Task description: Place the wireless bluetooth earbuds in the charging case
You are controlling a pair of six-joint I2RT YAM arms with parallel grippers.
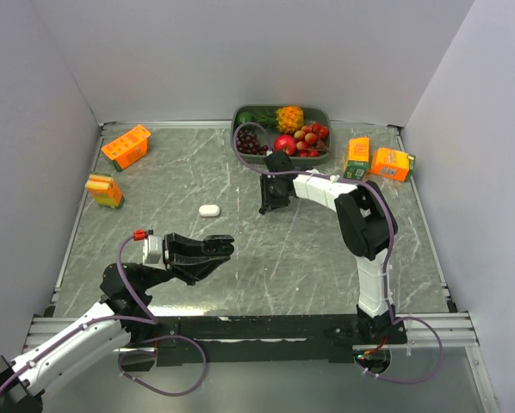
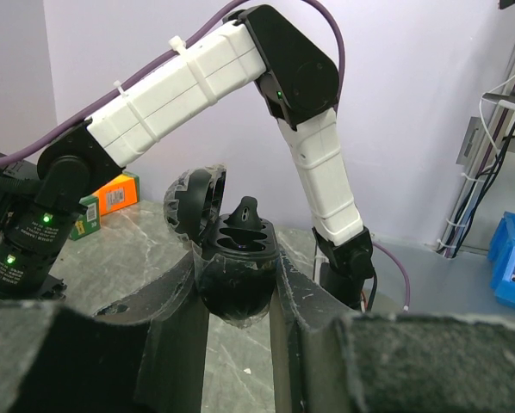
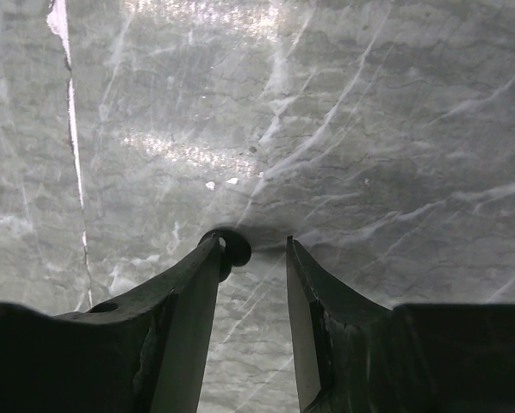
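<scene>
My left gripper (image 1: 220, 248) is shut on the open black charging case (image 2: 236, 271), held above the lower left of the table, its lid raised. A small black earbud (image 3: 232, 244) lies on the grey table, right at the fingertips of my right gripper, which stands open over it and partly hides it. A white oval object (image 1: 209, 211) lies on the table left of the right gripper.
A tray of fruit (image 1: 244, 157) stands at the back, behind the right gripper. Orange cartons (image 1: 356, 159) stand at both sides. The middle of the table is mostly clear.
</scene>
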